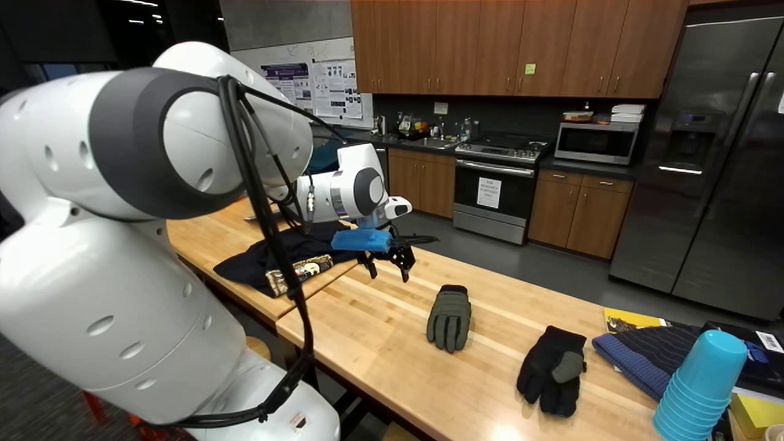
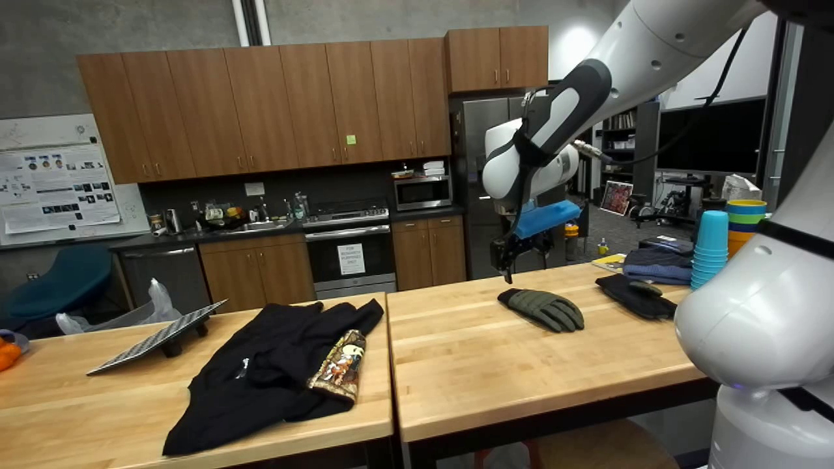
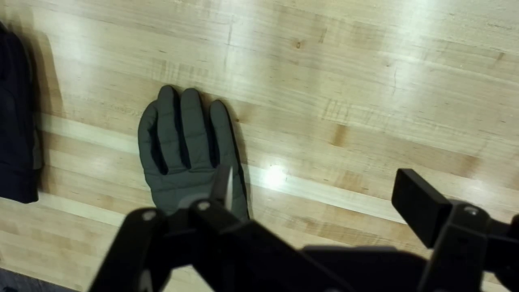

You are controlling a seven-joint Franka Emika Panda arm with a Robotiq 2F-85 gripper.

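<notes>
My gripper [image 1: 389, 274] hangs above the wooden table, its black fingers wide apart with only air between them. In the wrist view a dark green glove [image 3: 192, 151] lies flat, fingers pointing away, and the gripper's left finger hides its cuff end. The same green glove [image 1: 449, 320] rests to the right of the gripper in exterior view 1. Farther right is a black glove [image 1: 552, 372] with a grey-green patch. At the wrist view's left edge, part of that dark glove [image 3: 15, 126] shows.
Teal stacked cups [image 1: 699, 386] and folded dark knitwear [image 1: 650, 360] take up the table's right end. A black garment [image 2: 273, 363] with a patterned can-like or cloth item [image 2: 341, 366] covers part of the adjoining table. Bare wood [image 2: 485, 367] lies in front of the green glove.
</notes>
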